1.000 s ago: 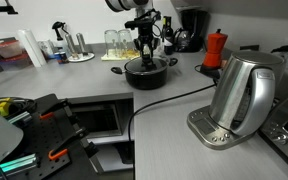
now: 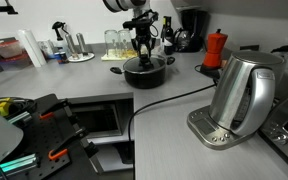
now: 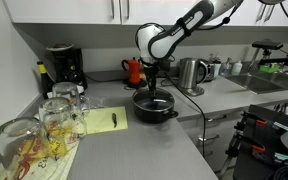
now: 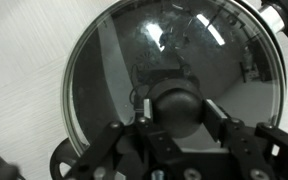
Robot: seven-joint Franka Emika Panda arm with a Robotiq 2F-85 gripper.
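A black pot (image 2: pixel 144 77) with two side handles stands on the white counter, covered by a clear glass lid (image 4: pixel 109 75). In the wrist view the lid's round black knob (image 4: pixel 176 112) sits between the two fingers of my gripper. The fingers are partly apart, one on each side of the knob and very close to it. Whether they press on it cannot be made out. From outside, my gripper (image 3: pixel 152 83) points down at the middle of the lid. What lies inside the pot is unclear.
A steel kettle (image 2: pixel 246 95) stands on its base at the right, and a red moka pot (image 2: pixel 215 48) stands behind. Several glass jars and a yellow-green mat (image 3: pixel 99 128) lie left of the pot in the second exterior view. The front counter is clear.
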